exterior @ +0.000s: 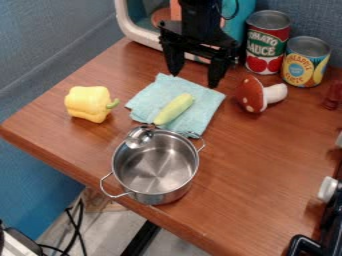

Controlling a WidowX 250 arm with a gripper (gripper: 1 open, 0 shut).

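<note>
The black gripper [194,62] hangs over the back of the table, its two fingers apart and pointing down, open with nothing seen between them. Below it a pale yellow cob-like vegetable [173,109] lies on a folded light blue cloth [199,116]. A steel pot [156,172] stands near the front, with a glass lid or ladle-like piece [139,138] at its rim. A yellow pepper [90,103] lies to the left, and a red-capped toy mushroom [255,95] to the right of the cloth.
A tomato sauce can [266,43] and a second can [306,62] stand at the back right, a small red bottle [334,96] at the edge. A teal and white toy box [139,20] is behind the gripper. The right middle of the table [254,170] is clear.
</note>
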